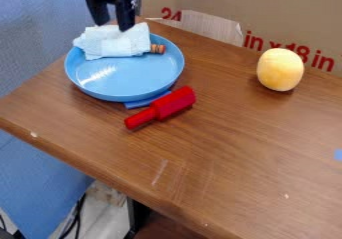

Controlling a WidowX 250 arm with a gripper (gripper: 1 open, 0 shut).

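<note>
At the top left, my black gripper (111,11) is lowered over a white cloth (114,43), its two fingers apart at the cloth's upper edge; whether they touch it is unclear. The cloth lies on the back of a blue plate (120,75), with a small brown cylindrical piece (156,49) showing at its right end.
A red cylindrical object (167,106) lies in front of the plate, near a blue item under the plate's edge. A yellow rounded object (279,70) stands at right by a cardboard wall (267,8). The wooden table (214,173) is otherwise clear at the front and right.
</note>
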